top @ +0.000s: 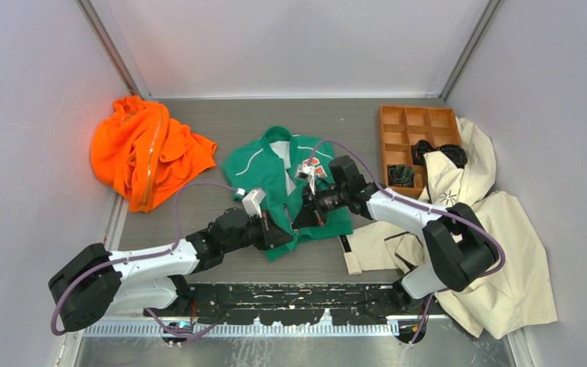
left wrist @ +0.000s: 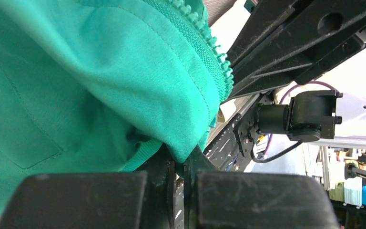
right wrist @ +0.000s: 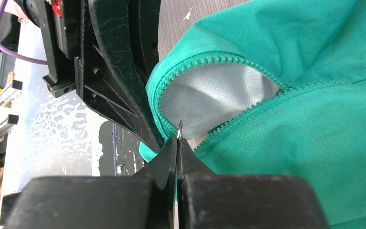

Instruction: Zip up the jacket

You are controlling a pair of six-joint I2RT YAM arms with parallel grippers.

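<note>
The green jacket (top: 248, 164) lies at the table's middle, its lower front bunched between both grippers. In the left wrist view my left gripper is shut on green fabric below a curved zipper edge (left wrist: 214, 57). In the right wrist view my right gripper is shut on a small thin metal zipper pull (right wrist: 180, 129) at the lower end of the zipper teeth (right wrist: 246, 113). The two sides spread above it, showing white lining (right wrist: 209, 90). My left gripper stands close beside the right one.
An orange garment (top: 141, 153) lies at the left. At the right are a wooden compartment tray (top: 397, 138) with dark coils and a pile of cream cloth (top: 504, 260). Bare table (top: 199, 115) shows behind the jacket.
</note>
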